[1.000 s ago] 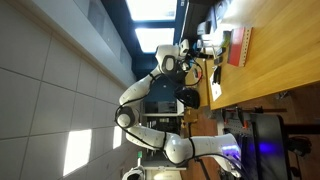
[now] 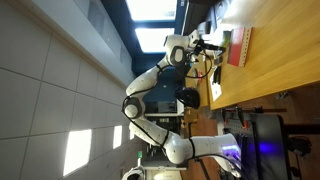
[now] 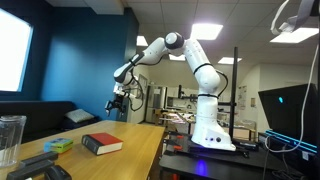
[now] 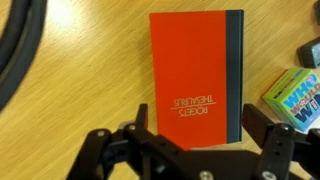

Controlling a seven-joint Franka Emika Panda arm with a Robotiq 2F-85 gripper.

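Observation:
A red book [image 4: 190, 75] with a black spine lies flat on the wooden table, its cover reading "Roget's Thesaurus" upside down in the wrist view. My gripper is open above it, its two fingers spread to either side of the cover's lower part, with nothing held. From exterior view 2 the book [image 3: 102, 143] lies on the table well below the raised gripper [image 3: 118, 103]. In exterior view 1 the red book [image 2: 238, 46] appears near the gripper [image 2: 208, 46], which is small and hard to make out there.
A colourful box [image 4: 298, 97] lies right of the book in the wrist view, with dark objects near it. A black cable-like curve [image 4: 22, 40] crosses the upper left. In exterior view 2 a glass [image 3: 10, 135] stands at the left; bare table [image 3: 140, 145] lies right of the book.
The end of my arm has shifted slightly between the earlier exterior views and now. The book stays where it was.

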